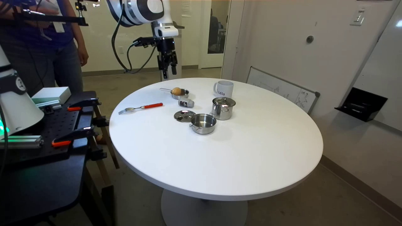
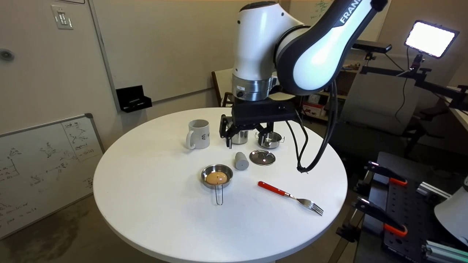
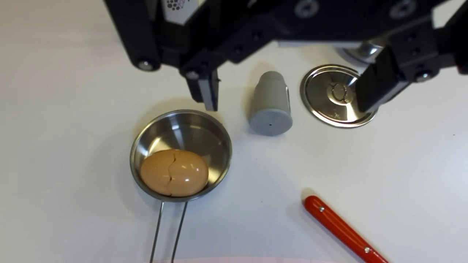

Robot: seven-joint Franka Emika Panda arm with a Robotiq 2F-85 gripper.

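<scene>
My gripper hangs in the air above the table, its fingers wide apart with nothing between them. Below the gap in the wrist view lies a grey shaker-like cylinder (image 3: pixel 270 105) on its side. To its left, a small steel pan (image 3: pixel 193 131) with a wire handle holds a brown egg (image 3: pixel 175 172) with a zigzag seam. A round steel lid (image 3: pixel 320 94) rests flat to the right, partly behind a fingertip. The red handle of a fork (image 3: pixel 344 230) shows lower right; the whole fork (image 2: pixel 289 197) appears in exterior view 2.
A white mug (image 1: pixel 225 88), a lidded steel pot (image 1: pixel 223 111) and an open steel pot (image 1: pixel 203 124) stand on the white round table (image 1: pixel 256 158). The table's near side in exterior view 1 is bare. A person (image 1: pixel 56 49) stands behind the robot's bench.
</scene>
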